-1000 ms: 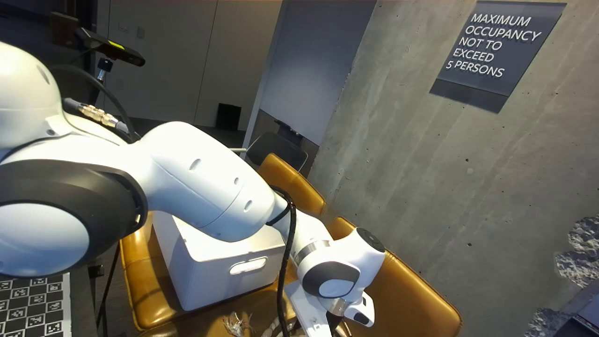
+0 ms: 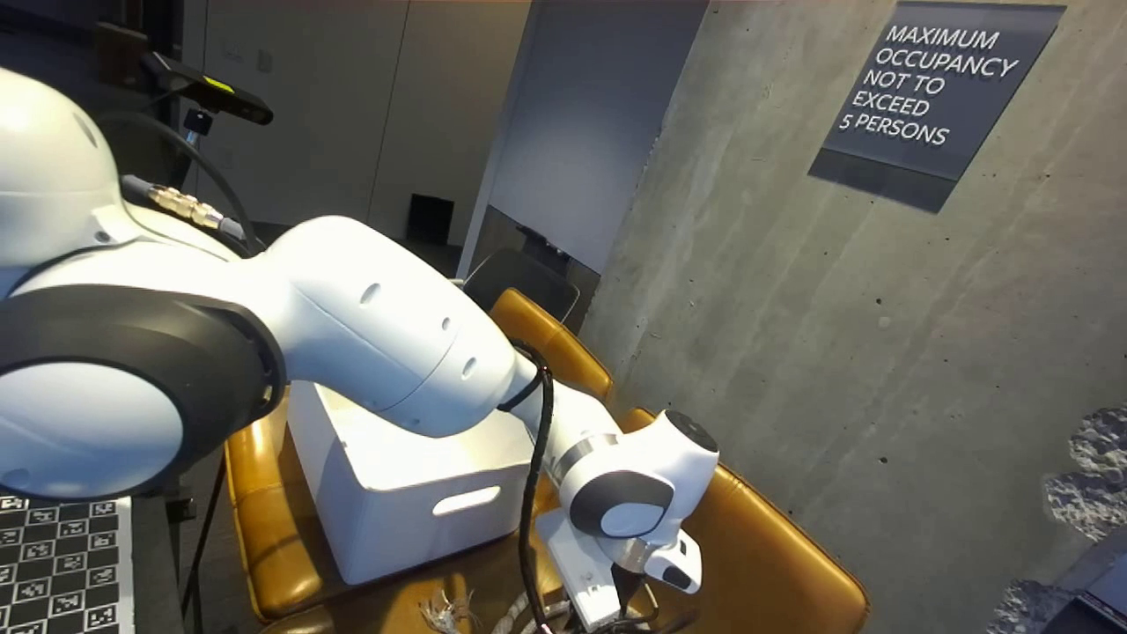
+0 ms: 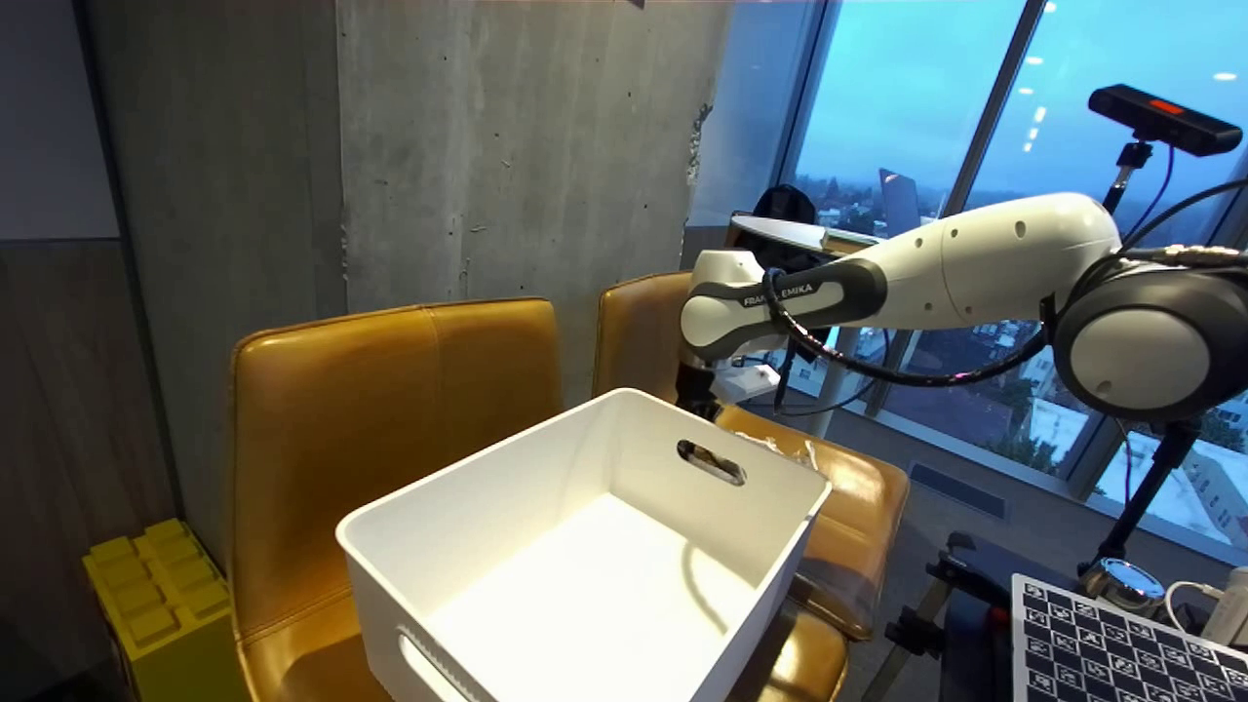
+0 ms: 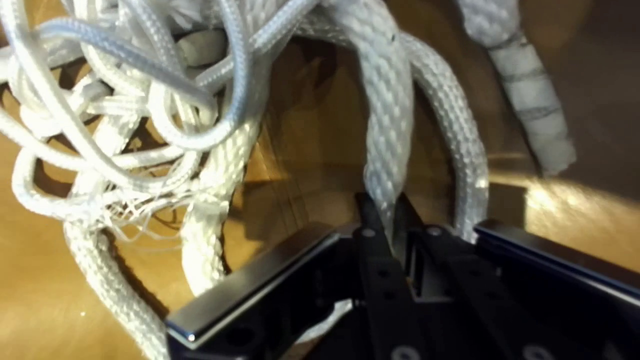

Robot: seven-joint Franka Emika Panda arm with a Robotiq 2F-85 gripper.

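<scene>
In the wrist view a thick white braided rope (image 4: 387, 108) runs down into my gripper, which is shut on it. More of the rope curves behind the fingers (image 4: 408, 213) on the right. To the left lies a tangle of thinner white cords (image 4: 150, 108) with frayed strands, on a tan leather seat. A rope end wrapped in tape (image 4: 534, 102) shows at upper right. In exterior view 2 the white bin (image 3: 585, 562) looks empty inside, and my gripper is beyond its far wall, partly hidden by it.
The bin stands on a tan chair (image 3: 398, 433) beside a second tan chair (image 3: 860, 480) that bears the rope. A concrete wall (image 2: 845, 349) rises behind the chairs. A checkered board (image 3: 1123, 643) is near the arm's base. The bin's rim stands between my gripper and its inside.
The arm has risen slightly, and the wrist sits a little higher and further left in exterior view 1. The bin and chairs have not moved.
</scene>
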